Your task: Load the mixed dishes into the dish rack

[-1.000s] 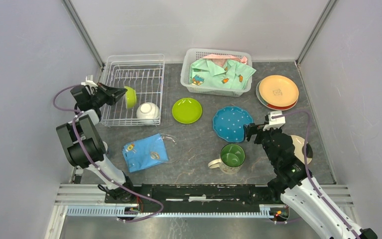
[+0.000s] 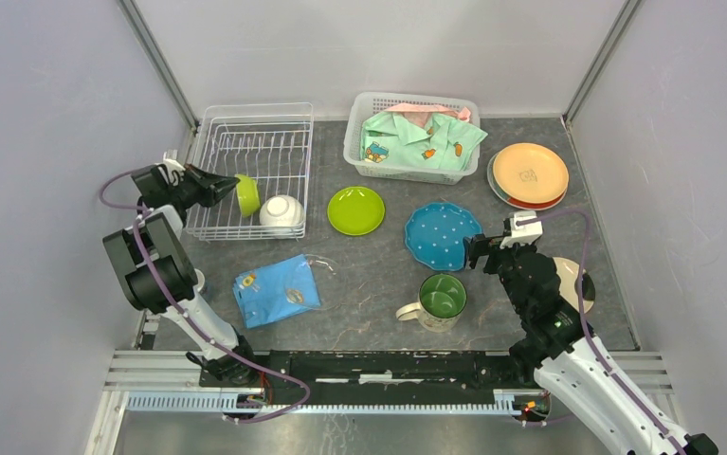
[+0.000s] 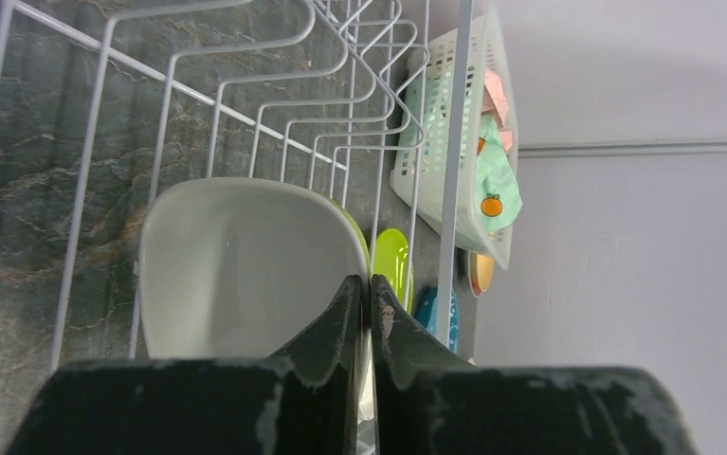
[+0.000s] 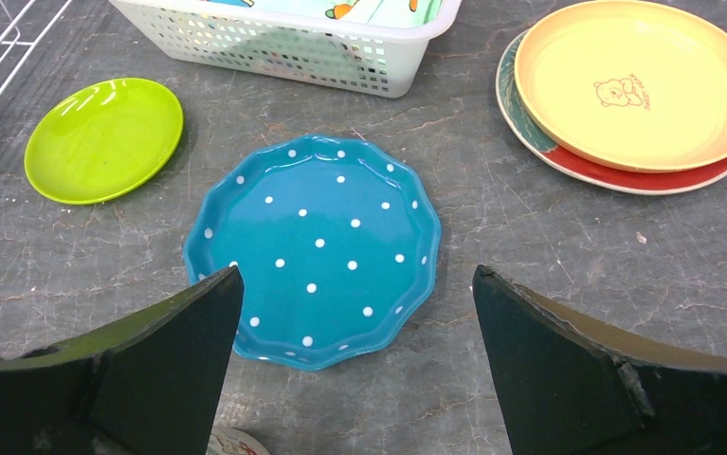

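In the white dish rack (image 2: 288,142), my left gripper (image 2: 231,182) is shut on the rim of a green bowl (image 2: 249,196), held on its side; its pale inside (image 3: 241,265) fills the left wrist view's centre among the wires. A white bowl (image 2: 281,211) sits in the rack's front right. My right gripper stands open above the table near the blue dotted plate (image 4: 317,246), nothing between its fingers. A lime plate (image 2: 355,210), stacked plates (image 2: 531,172), a large mug (image 2: 442,301) and a cream dish (image 2: 566,280) lie on the table.
A basket (image 2: 362,156) of cloths stands at the back beside the rack. A folded blue packet (image 2: 274,289) lies in front of the rack. A clear round dish lies on the table between lime plate, mug and packet.
My left gripper and the green bowl have shifted slightly within the rack, toward the front and left. The right arm has not moved.
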